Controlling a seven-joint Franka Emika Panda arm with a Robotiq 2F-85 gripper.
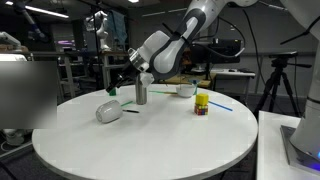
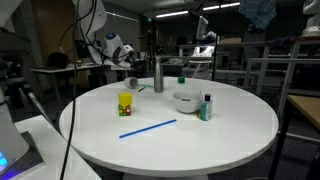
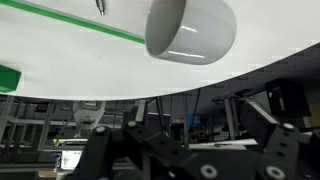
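My gripper is open at the lower edge of the wrist view, with nothing between its fingers. A white cup [image 3: 195,28] lies on its side beyond it, apart from the fingers; exterior view 1 also shows this cup [image 1: 110,111] at the table's left. A green marker [image 3: 75,20] runs beside the cup's mouth. Near the table edge a green block [image 3: 8,78] is partly cut off at the left; exterior view 2 shows the green block [image 2: 181,79] at the far side. The white arm [image 1: 160,55] reaches over the table from the upper right.
A grey bottle [image 2: 158,76] stands upright near the cup. On the white round table [image 2: 215,137] are also a white bowl [image 2: 187,103], a small bottle [image 2: 205,108], a yellow block [image 2: 125,103] and a blue marker [image 2: 148,128]. The near table area is clear.
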